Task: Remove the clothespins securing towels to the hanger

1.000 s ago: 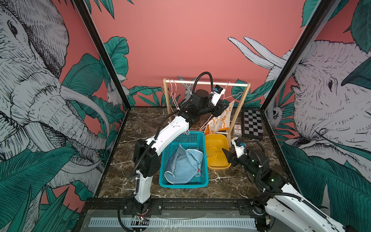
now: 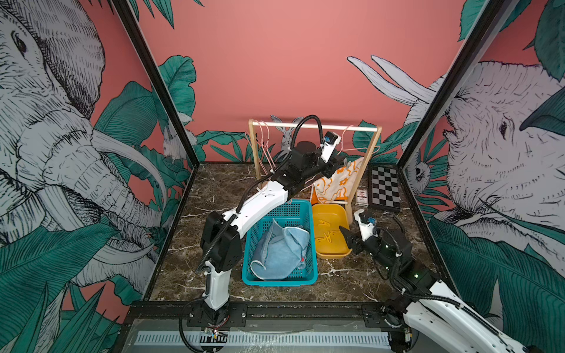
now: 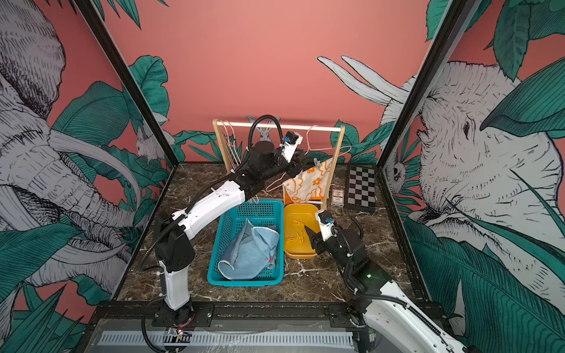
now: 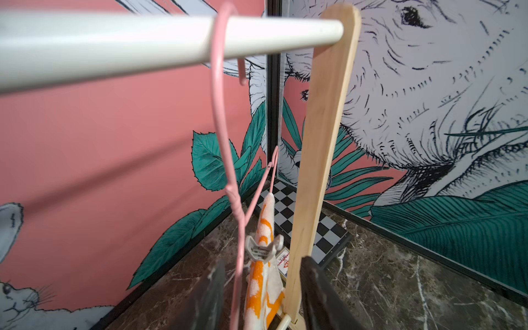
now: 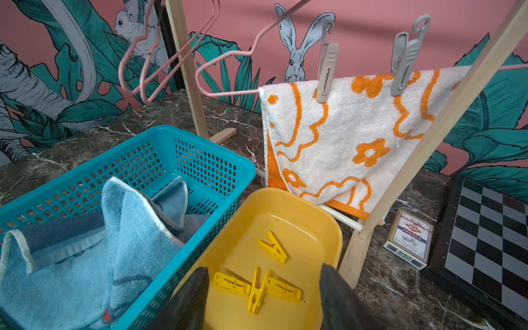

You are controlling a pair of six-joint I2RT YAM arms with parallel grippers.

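Note:
A white towel with orange flowers (image 5: 335, 132) hangs over a pink wire hanger (image 5: 236, 92). Two grey clothespins clip its top edge, one nearer the towel's left end (image 5: 327, 71) and one further right (image 5: 407, 63). In the left wrist view, a grey clothespin (image 4: 263, 250) appears just beyond the tips of my left gripper, whose fingers stand apart. The hanger's wire crosses that gap, but whether it runs between the fingers or ahead of them I cannot tell. My right gripper is open above the yellow tray (image 5: 305, 206), its fingers empty.
Several yellow clothespins (image 5: 272, 246) lie in the tray. A teal basket (image 5: 220, 156) with a blue towel (image 5: 137, 231) stands left of it. The rack's wooden post (image 5: 434, 126), a card box (image 5: 409, 236) and a checkered board (image 5: 489, 231) flank the right side.
The hanger and its towel have shifted, with the hanger's right end now lower. My left gripper has moved slightly around the towel's top edge. The right arm looks almost still.

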